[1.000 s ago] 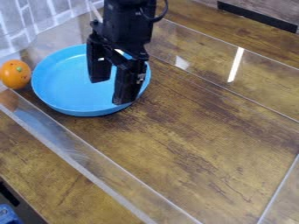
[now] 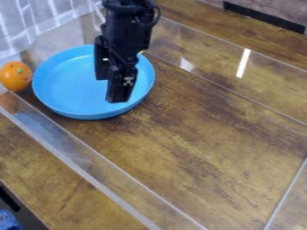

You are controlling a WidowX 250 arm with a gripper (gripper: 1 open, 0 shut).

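My black gripper point(image 2: 117, 83) hangs over a blue plate point(image 2: 60, 90), its fingers pointing down and standing open. It covers the back right part of the plate, so I cannot see what, if anything, lies beneath it. A small yellow bit shows behind the arm at the plate's back right edge.
An orange fruit point(image 2: 14, 77) sits left of the plate. Clear plastic walls surround the wooden surface point(image 2: 204, 153), which is bare to the right and front. A blue object point(image 2: 10, 218) is at the bottom left corner.
My gripper has moved a little up and back, slightly leftward, over the plate. The plate and fruit stay where they were.
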